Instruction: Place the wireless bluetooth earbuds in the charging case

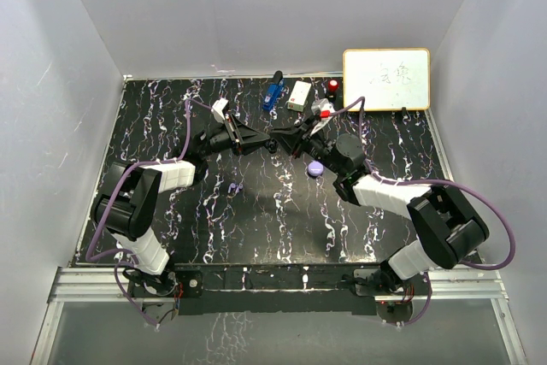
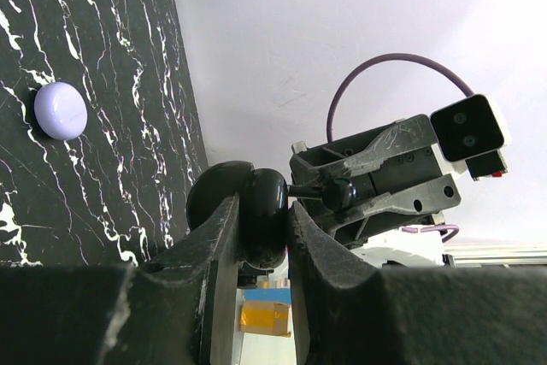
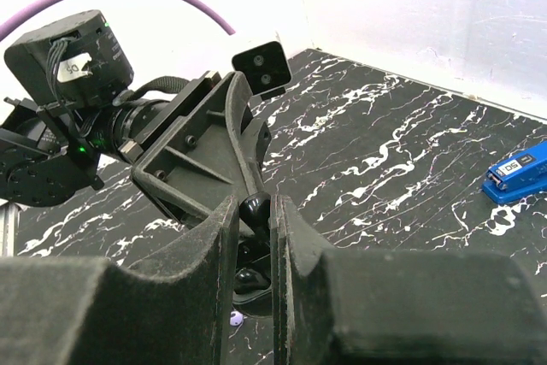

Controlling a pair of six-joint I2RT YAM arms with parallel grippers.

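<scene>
A glossy black charging case (image 2: 267,211) with its lid (image 2: 214,190) raised is pinched in my left gripper. My right gripper (image 1: 280,134) faces it closely from the right, above the middle of the table. Between the right fingers a small black earbud (image 3: 256,208) shows in the right wrist view, close over the open case (image 3: 251,279). In the left wrist view the dark earbud (image 2: 336,194) has a thin stem pointing at the case. Whether any of it sits in a slot cannot be told.
A purple round case (image 1: 314,168) and small purple earbuds (image 1: 235,188) lie on the black marbled table. Along the back stand a blue stapler (image 1: 273,96), a white box (image 1: 299,96), a red-capped bottle (image 1: 332,89) and a whiteboard (image 1: 386,79). The front of the table is clear.
</scene>
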